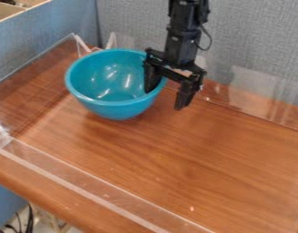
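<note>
A turquoise bowl (pixel 102 98) sits on the wooden table toward the back left, its inside looking empty apart from small glints. My black gripper (pixel 166 91) is at the bowl's right rim, open, with one finger over or just inside the rim and the other outside it to the right. Whether a finger touches the bowl is hard to tell.
The wooden table (pixel 200 173) is clear at the front and right. A grey wall stands behind, with a transparent strip along its foot. At the left edge are a blue-grey panel and white cord-like items; cables show below the front left corner.
</note>
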